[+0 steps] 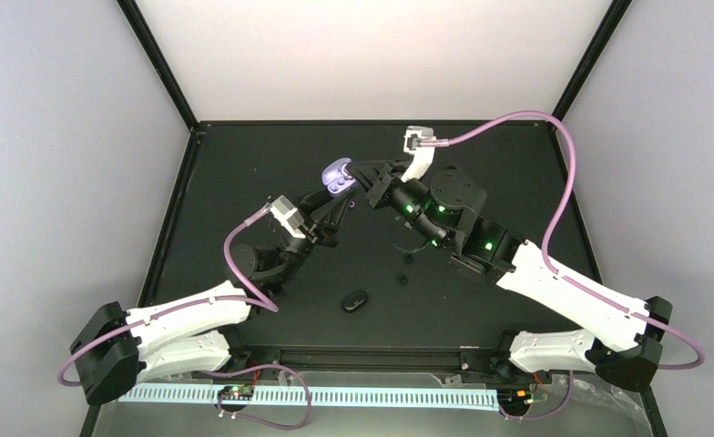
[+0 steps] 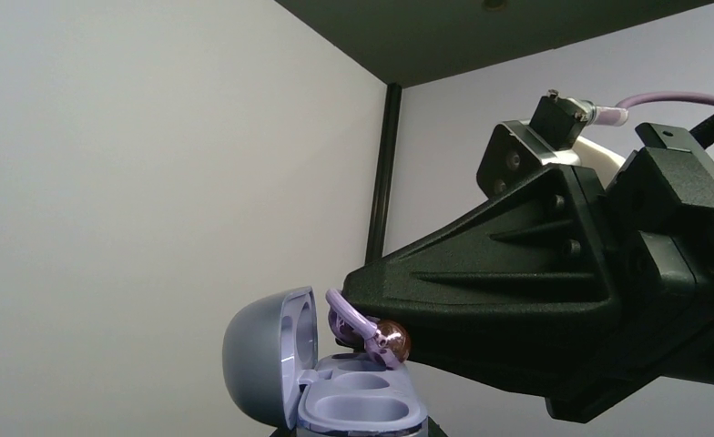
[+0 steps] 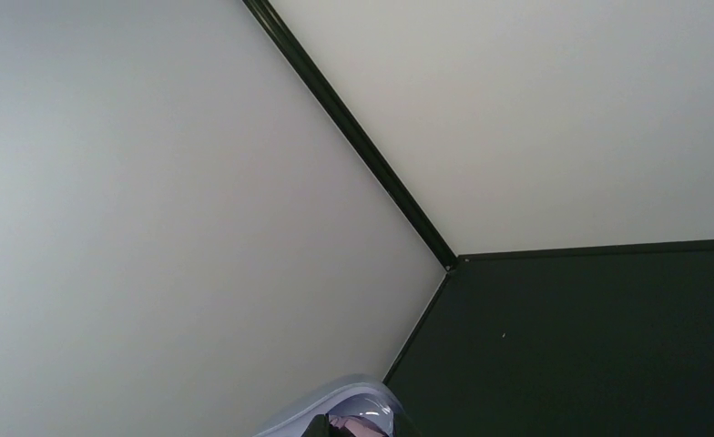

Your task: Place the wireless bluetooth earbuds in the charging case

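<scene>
The lavender charging case [image 1: 337,171] is held up over the table, its lid open, by my left gripper [image 1: 341,194], which is shut on it. In the left wrist view the case [image 2: 361,407] shows its grey-blue lid to the left and empty-looking hollows in front. A purple clip-shaped earbud [image 2: 351,316] with a brown, shiny end is pinched at the tips of my right gripper. It hangs at the rear hollow, overlapping it; whether it touches cannot be told. The right wrist view catches only the case's edge [image 3: 331,393] and part of the earbud [image 3: 361,425] at the bottom.
On the black table lie a dark oval object [image 1: 354,300] and small dark bits [image 1: 402,279]. A tiny purple thing [image 1: 352,204] shows just below the case; what it rests on is unclear. Free table surrounds both arms.
</scene>
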